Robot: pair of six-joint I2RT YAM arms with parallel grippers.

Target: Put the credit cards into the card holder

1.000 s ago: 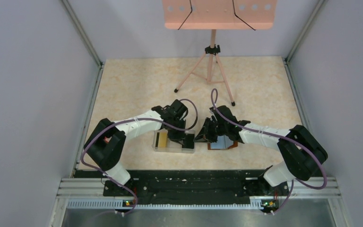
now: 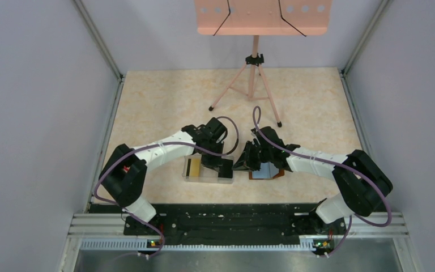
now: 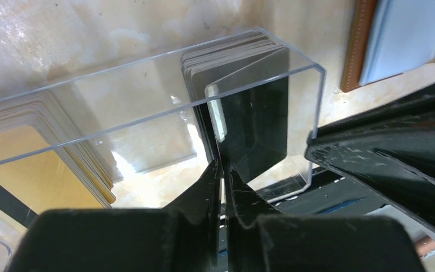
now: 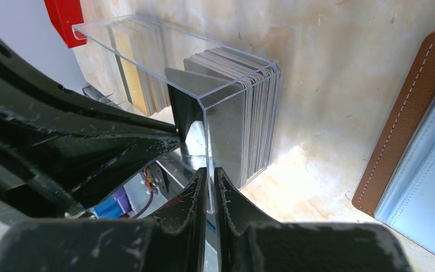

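Observation:
A clear box (image 2: 204,180) holds a stack of black cards (image 2: 225,168) at its right end and gold cards (image 3: 11,153) at its left. One black card (image 3: 255,124) leans away from its stack. My left gripper is at this card's left edge, its fingertips close together; whether they pinch the card cannot be told. At the box's right end, my right gripper has its narrow-gapped fingertips around the clear wall; how firmly is unclear. The brown card holder (image 2: 274,176) lies open to the right, its pale blue sleeves (image 3: 402,39) showing.
A pink stand (image 2: 255,85) rises at the back of the table. In the right wrist view a red object (image 4: 65,20) lies beyond the box. The tabletop (image 2: 158,102) is bare at the back left.
The left gripper and forearm have shifted slightly over the black cards. The right arm, box and card holder look unchanged.

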